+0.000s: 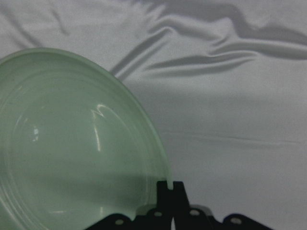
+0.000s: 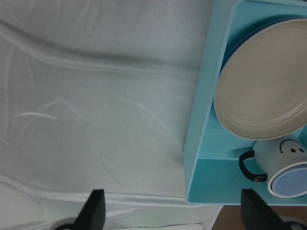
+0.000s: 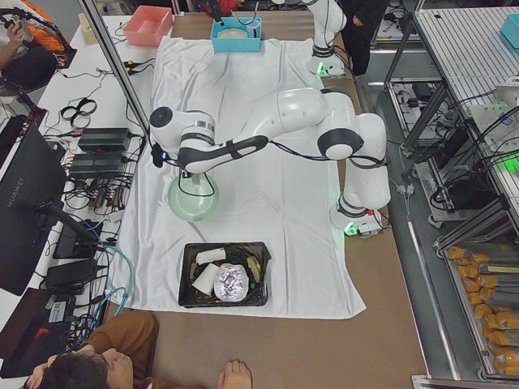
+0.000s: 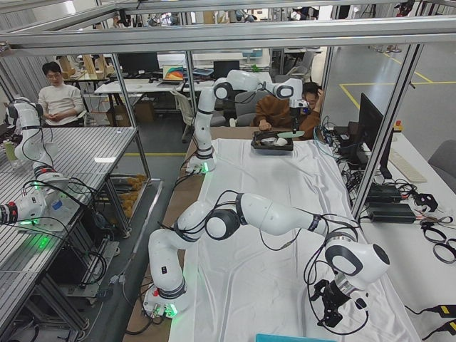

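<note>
A pale green plate (image 3: 193,203) is at the left side of the white cloth in the camera left view. In the left wrist view my left gripper is shut on the rim of the plate (image 1: 72,134). My right gripper is open beside a light blue bin (image 2: 196,167), which holds a beige plate (image 2: 264,76) and a white mug (image 2: 288,163) with a black handle, standing upright.
A black tray (image 3: 188,289) holding white items and a foil-covered object (image 3: 231,283) sits at the near end of the cloth. The middle of the cloth (image 3: 243,186) is clear. Cables, monitors and equipment crowd the side table.
</note>
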